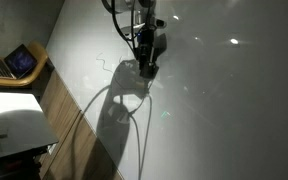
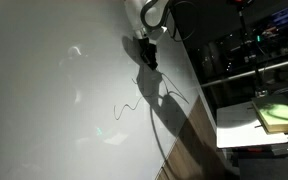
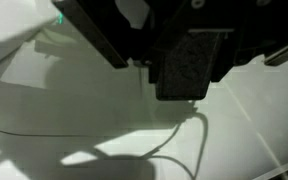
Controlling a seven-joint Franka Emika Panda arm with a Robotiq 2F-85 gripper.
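A dark, rough-faced block that looks like an eraser (image 3: 187, 68) is held in my gripper, which is shut on it. Behind it, the pale whiteboard (image 3: 94, 110) fills much of the wrist view. In exterior view 1 the gripper (image 1: 146, 68) is at the upper part of the whiteboard (image 1: 214, 110); whether the block touches the surface, I cannot tell. A thin dark squiggle (image 1: 102, 63) lies left of the gripper there. From the other side, exterior view 2 shows a wavy line (image 2: 128, 107) below and left of the gripper (image 2: 152, 60).
A white table (image 1: 22, 120) stands to the lower left in exterior view 1, with an orange chair (image 1: 31, 70) and an open laptop (image 1: 22, 60) behind it. A green-edged box (image 2: 282, 115) rests on the table in exterior view 2. Much of the board is clear.
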